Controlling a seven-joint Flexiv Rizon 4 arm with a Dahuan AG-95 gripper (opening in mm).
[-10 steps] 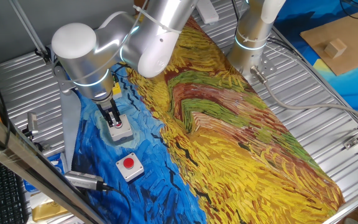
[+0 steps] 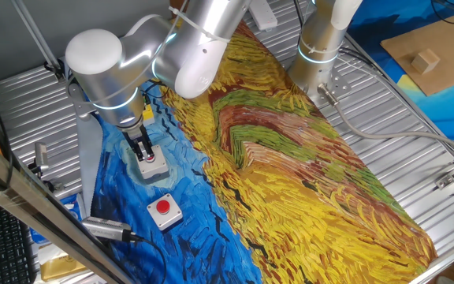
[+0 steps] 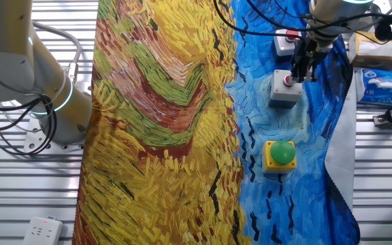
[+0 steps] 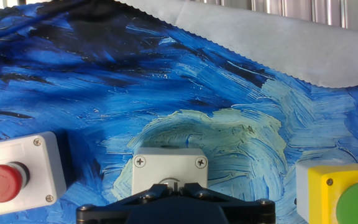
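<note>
Right over the middle push-button box [image 4: 169, 163], a light-grey box with screws in its corners, my gripper points down with its fingertips together. Nothing shows between them. From the side, the gripper [image 2: 148, 156] reaches the top of that box, close to its small red button [image 3: 288, 80]; whether it touches or presses the button I cannot tell. On one side sits a white box with a large red button [image 4: 2, 182], also seen as a red button [image 2: 163, 207] in exterior view 1. On the other side is a yellow box with a green button [image 3: 282, 152].
A painted cloth [image 2: 306, 189] in blue and yellow covers the slatted metal table. My arm's base [image 2: 314, 67] stands across the cloth. Near the blue edge lie a silver device [image 2: 107, 229] with a cable and a keyboard [image 2: 2, 237]. The yellow area is clear.
</note>
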